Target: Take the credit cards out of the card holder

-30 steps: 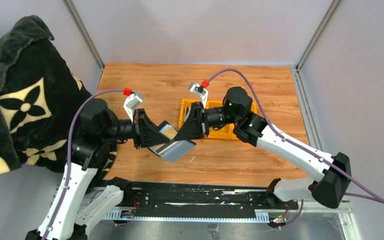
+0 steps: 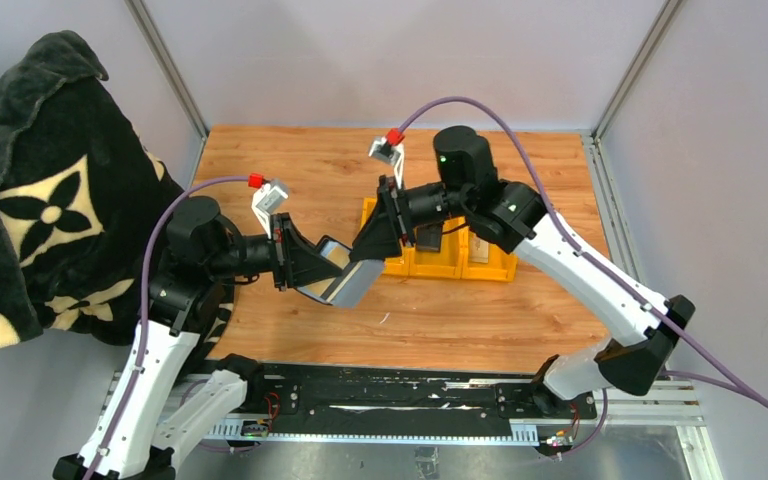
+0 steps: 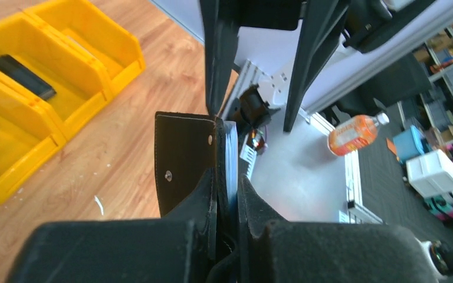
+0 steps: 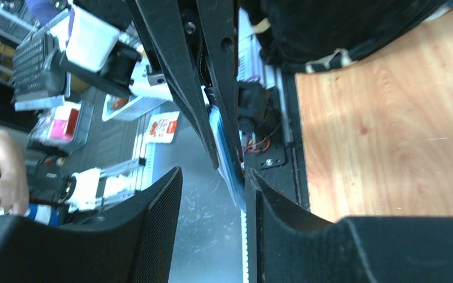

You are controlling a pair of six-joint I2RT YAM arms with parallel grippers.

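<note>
The dark card holder [image 3: 183, 147], with pale blue-white card edges [image 3: 231, 159] showing along one side, stands on edge in the left wrist view. My left gripper is shut on it. From above, light grey-blue and tan faces [image 2: 356, 285] stick out past the left fingers. My right gripper is open, its fingers [image 4: 159, 218] spread to either side of the far end of the holder and cards. In the left wrist view the right fingertips [image 3: 214, 103] hang just beyond that end. Whether either touches it, I cannot tell.
A yellow divided tray [image 2: 497, 265] lies on the wooden table behind the grippers, with a dark flat item [image 3: 22, 76] in one compartment. A black patterned blanket [image 2: 60, 200] is heaped at the left. Bare wood [image 2: 440, 335] lies in front.
My right gripper has shifted a little toward the back of the table, its arm turning with it. The left gripper and the holder have stayed nearly in place.
</note>
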